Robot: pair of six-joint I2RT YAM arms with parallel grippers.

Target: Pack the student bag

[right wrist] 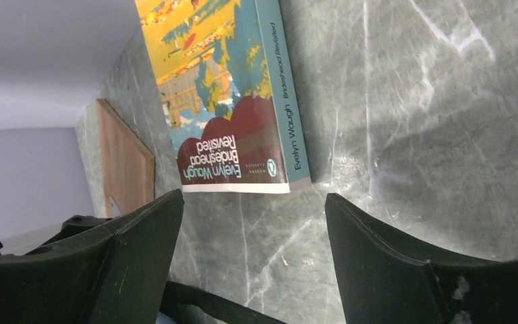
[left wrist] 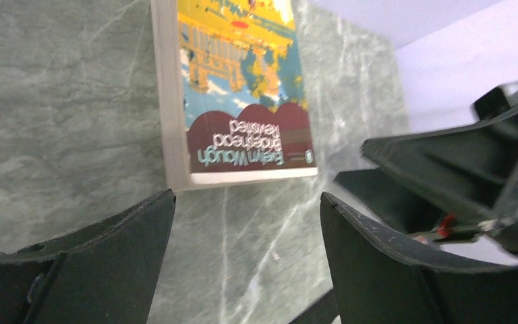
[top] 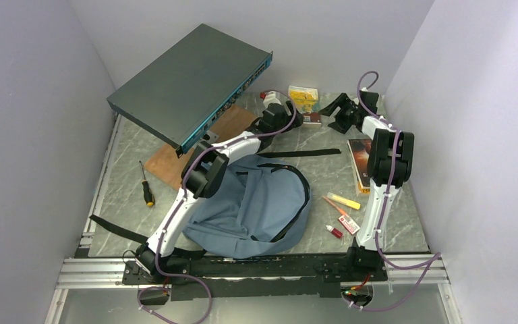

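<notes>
A paperback with a yellow, blue and maroon cover, Brideshead Revisited (top: 303, 96), lies at the back between my grippers, seen also as the book (left wrist: 246, 94) in the left wrist view and the book in the right. My left gripper (top: 292, 115) hovers just left of and in front of it, fingers apart, holding nothing. My right gripper (top: 334, 111) stands open to the book's right, also empty. The blue-grey bag (top: 256, 209) lies open at the front centre.
A large dark rack unit (top: 189, 81) sits over a wooden board at the left. A screwdriver (top: 147, 192) lies left of the bag. More books (top: 359, 158), a yellow stick (top: 344, 201) and small items lie at the right.
</notes>
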